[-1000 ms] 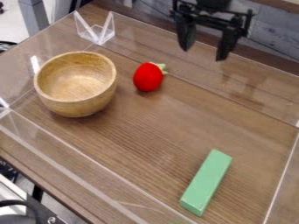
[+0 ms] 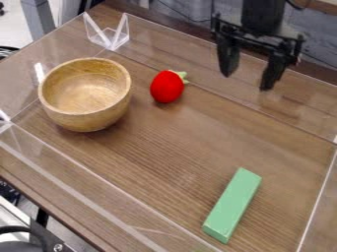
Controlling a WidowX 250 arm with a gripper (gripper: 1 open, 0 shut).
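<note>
My gripper [image 2: 249, 61] is at the top right of the camera view, its black fingers pointing down over the bare table, open. Below and left of it lies a red round vegetable [image 2: 166, 87] with a pale green top. A wooden bowl [image 2: 85, 108] stands at the left, empty. A green block [image 2: 234, 205] lies flat near the front right.
A small clear wire-like holder [image 2: 108, 35] stands at the back left. The middle of the wooden table [image 2: 171, 153] is clear. Dark cables and floor show beyond the left edge.
The gripper has come lower and a little toward the front and right. The vegetable, bowl and green block have not moved.
</note>
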